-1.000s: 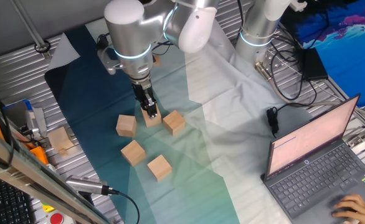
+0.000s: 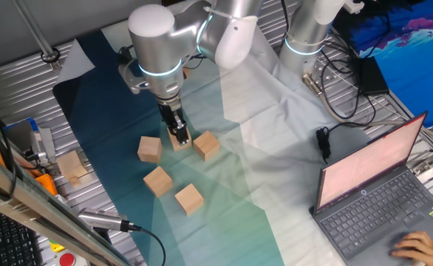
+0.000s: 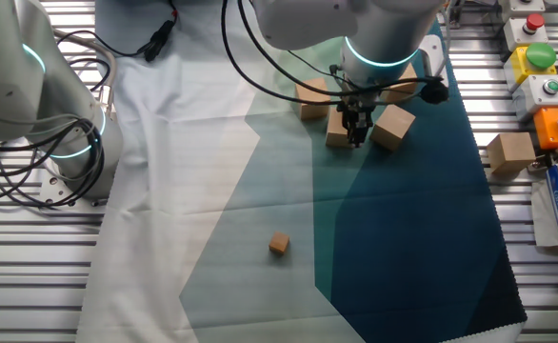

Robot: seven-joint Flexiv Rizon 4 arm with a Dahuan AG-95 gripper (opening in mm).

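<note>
My gripper (image 2: 182, 137) points down over a group of light wooden cubes. Its dark fingertips overlap the middle cube (image 2: 178, 145) in exterior view 1; whether they touch it is unclear. One cube (image 2: 150, 149) stands to the left of it there and another (image 2: 207, 145) close on the right. Lower down lie two more, a cube (image 2: 158, 181) and a cube (image 2: 190, 199). From the other side, in exterior view 2, the gripper (image 3: 357, 138) appears narrow between the middle cube (image 3: 337, 131) and a tilted cube (image 3: 393, 127). The spacing of its fingers is too small to judge.
A much smaller wooden cube (image 3: 278, 244) lies alone on the cloth. Off the cloth, another wooden block (image 3: 510, 153) rests beside the control buttons (image 3: 540, 57). A laptop (image 2: 379, 192) with a person's hand on it occupies the right side.
The arm has shifted slightly right and down in exterior view 1, its fingertips sinking a little across the middle cube. All the cubes stay where they were.
</note>
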